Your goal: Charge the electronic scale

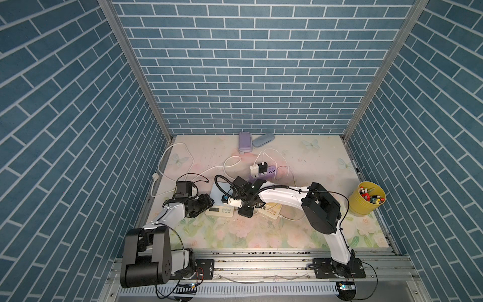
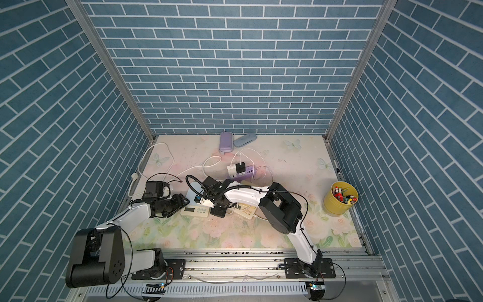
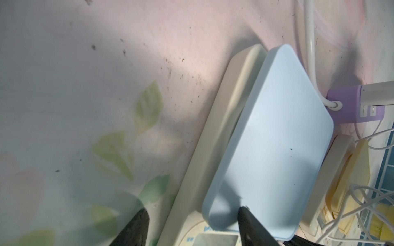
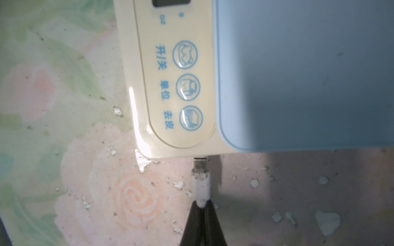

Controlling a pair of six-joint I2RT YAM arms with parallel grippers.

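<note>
The scale [image 1: 219, 211] lies on the left half of the table, a cream body with a light blue plate [image 3: 273, 143]. In the right wrist view its panel [image 4: 184, 90] carries three round buttons. Just outside the body's side edge is a white cable plug [image 4: 201, 182], its metal tip at or very near that edge; whether it enters a port cannot be told. My right gripper is shut on the plug's rear end. At the scale's left, my left gripper stands open, one finger over the plate's corner and the other over the table.
A second cream scale [image 1: 270, 210] lies under my right arm. Behind it sits a purple power strip [image 1: 269, 172] with chargers and loose white cables. Two cases, one purple [image 1: 245, 142], rest at the back. A yellow bucket [image 1: 366, 198] stands far right. The front table is clear.
</note>
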